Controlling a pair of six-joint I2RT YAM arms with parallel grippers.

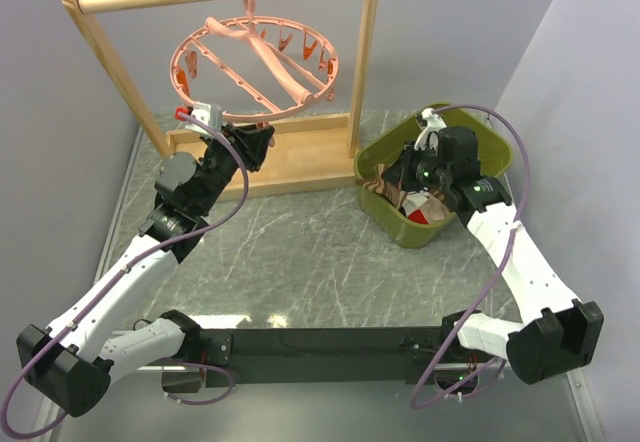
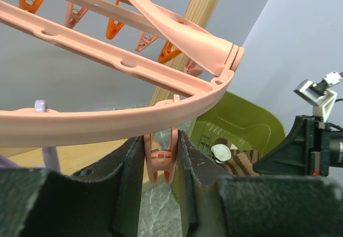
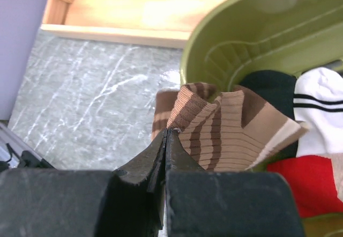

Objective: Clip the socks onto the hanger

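A round pink hanger (image 1: 330, 52) hangs from the wooden rack. My left gripper (image 1: 268, 134) is at the ring's near edge, shut on a pink clip (image 2: 161, 157) that hangs from the rim; no sock shows in this clip. In the right wrist view, my right gripper is shut with the bunched fabric of a brown striped sock (image 3: 217, 138) at its fingertips. The sock spreads over the inner side of the green bin (image 3: 201, 49), near its left wall. How much cloth lies between the fingers is hidden.
Other socks lie in the bin: a white one with black stripes (image 3: 319, 105), a red one (image 3: 297, 180) and a dark one. The wooden rack's base (image 1: 300, 152) stands left of the bin. Grey floor (image 1: 290, 262) in front is clear.
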